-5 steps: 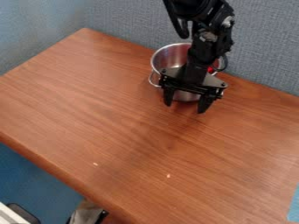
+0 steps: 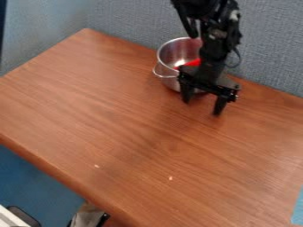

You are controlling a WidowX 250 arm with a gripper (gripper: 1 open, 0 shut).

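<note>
A steel pot (image 2: 168, 62) with side handles stands at the back of the wooden table, partly hidden by my arm. Something red shows inside it. My black gripper (image 2: 203, 101) hangs in front of the pot's right side, fingers spread open and pointing down, with nothing seen between them.
The wooden table (image 2: 106, 115) is clear to the left and in front, apart from small specks. A grey padded wall runs behind it. Dark and pale objects lie at the lower left, off the table's edge.
My gripper has moved to the right across the pot's front, uncovering more of the pot's left side and the red inside it.
</note>
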